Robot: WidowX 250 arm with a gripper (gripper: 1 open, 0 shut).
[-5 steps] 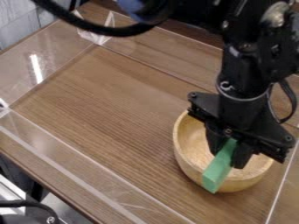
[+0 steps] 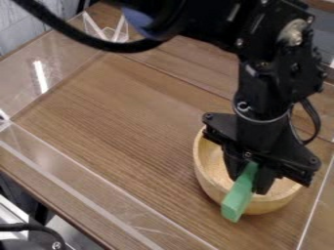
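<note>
A black gripper (image 2: pixel 251 168) hangs at the right, low over a light wooden bowl (image 2: pixel 210 172), and is shut on a green object (image 2: pixel 240 196), a long flat piece that slants down to the bowl's near side. The fingertips are partly hidden behind the gripper's body and the green piece, and most of the bowl's inside is covered.
The wooden table (image 2: pixel 111 132) is clear to the left of the bowl, with clear edging along its left and front. A white wire item (image 2: pixel 112 24) is at the back left. Cables lie at the lower left.
The gripper has shifted slightly to the left over the last second, with the green object still in it. The bowl has barely moved.
</note>
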